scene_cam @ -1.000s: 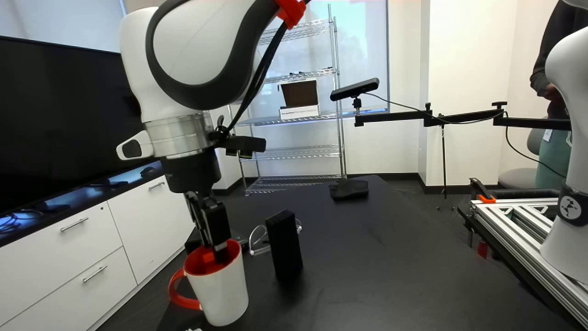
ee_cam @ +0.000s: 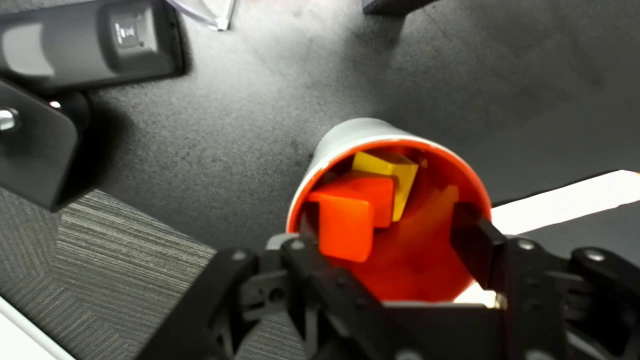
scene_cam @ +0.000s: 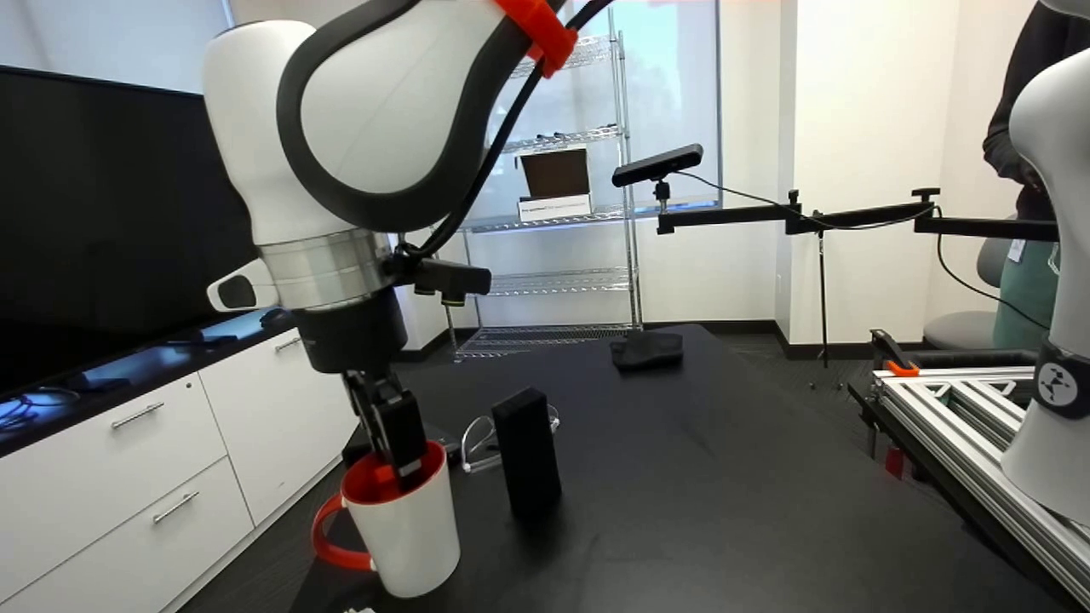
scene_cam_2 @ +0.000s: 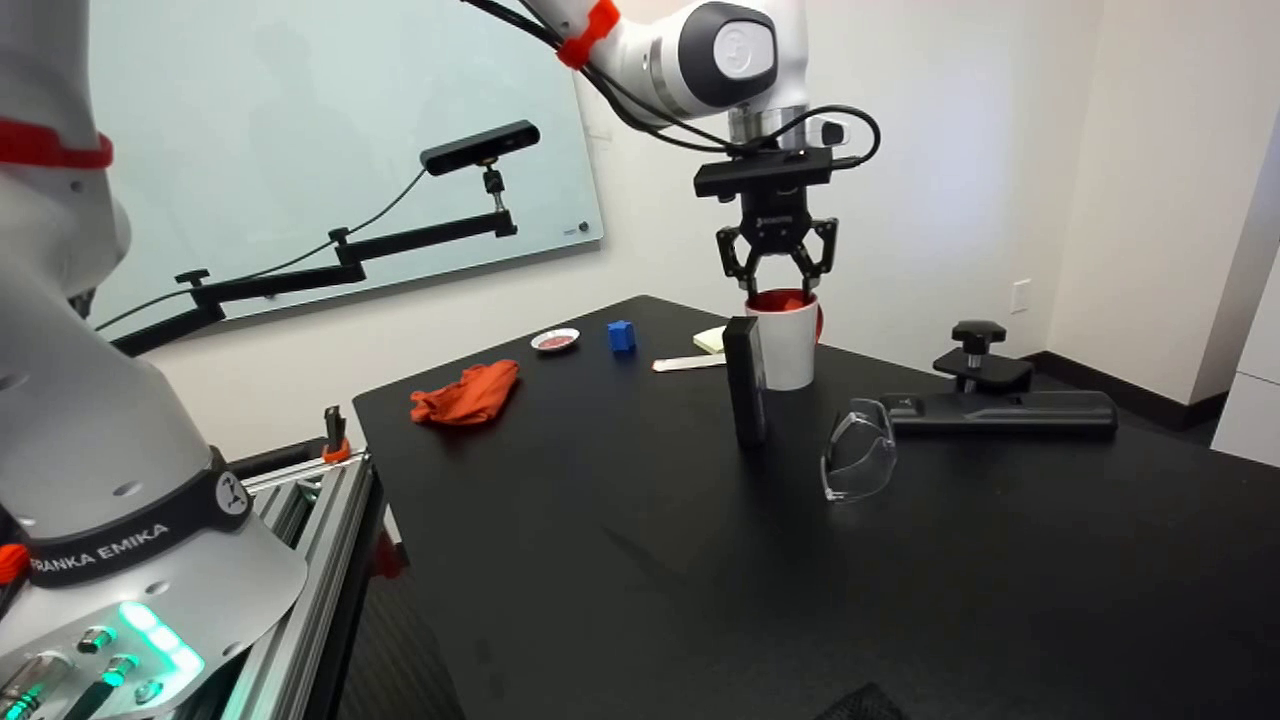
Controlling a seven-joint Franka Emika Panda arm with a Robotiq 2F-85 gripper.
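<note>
A white mug (scene_cam: 415, 541) with a red inside and red handle stands upright near the table's edge. Over its mouth hangs my gripper (scene_cam_2: 780, 295), pointing down, with its fingertips inside the rim. In the wrist view the fingers stand apart. The left finger is next to an orange-red block (ee_cam: 346, 228); whether they touch I cannot tell. By the right inner wall is the other finger (ee_cam: 474, 237), clear of the blocks. Another red block (ee_cam: 378, 195) and a yellow block (ee_cam: 403, 180) also lie in the mug (ee_cam: 354, 135).
Close to the mug stands a black upright box (scene_cam_2: 746, 382). Clear glasses (scene_cam_2: 860, 450) and a black device (scene_cam_2: 1002, 412) lie nearby. An orange cloth (scene_cam_2: 468, 394), a blue block (scene_cam_2: 620, 336) and a small dish (scene_cam_2: 554, 341) are farther off. The table's middle is clear.
The arm's wrist has shifted slightly left in exterior view 1 and its tilt differs a little. The fingertips stay within the mug's mouth, and the mug has hardly moved.
</note>
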